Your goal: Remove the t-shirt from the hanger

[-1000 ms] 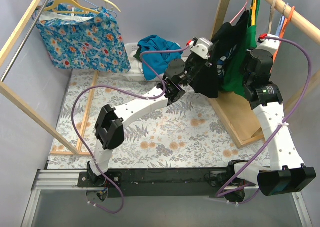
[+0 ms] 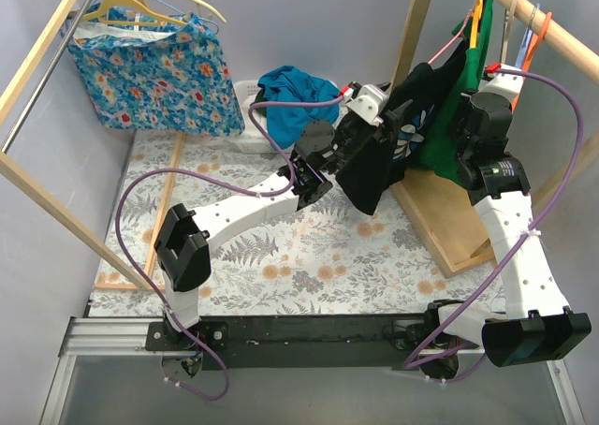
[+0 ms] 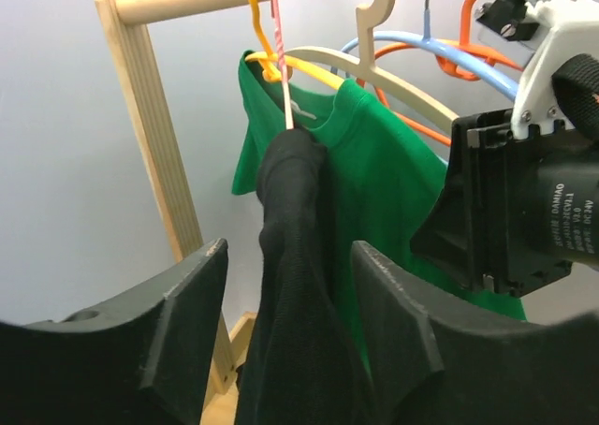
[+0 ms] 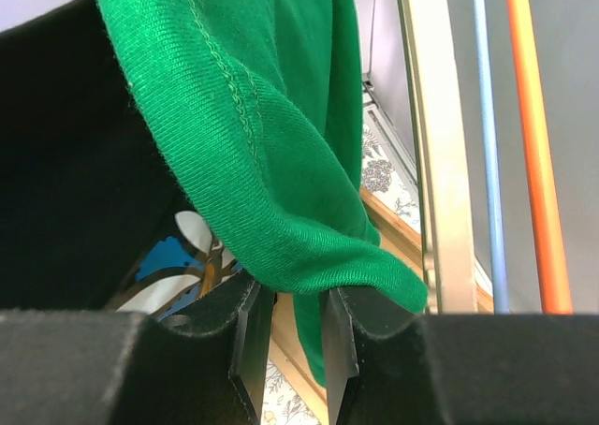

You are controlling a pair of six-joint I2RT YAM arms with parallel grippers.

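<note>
The black t-shirt (image 2: 374,168) hangs from a pink hanger (image 2: 452,46) on the right-hand rail. In the left wrist view, the black shirt (image 3: 295,247) runs down between the fingers of my left gripper, which stand well apart on either side of it. The pink hanger (image 3: 281,60) enters the black cloth at its top; the rest of the hanger is hidden. Behind it a green t-shirt (image 3: 374,172) hangs on a yellow hanger (image 3: 309,69). My right gripper is shut on the green shirt (image 4: 253,182) near its shoulder.
More hangers crowd the wooden rail (image 2: 552,36), including an orange hanger (image 2: 533,46). A teal cloth (image 2: 295,102) lies in a white basket (image 2: 251,139) at the back. Flowered blue cloth (image 2: 159,79) hangs at left. The patterned floor in the middle is clear.
My left gripper has moved left and slightly down in the top view. The black shirt's lower part now spreads further left and down, and the pink hanger leans out more. The right arm stays still.
</note>
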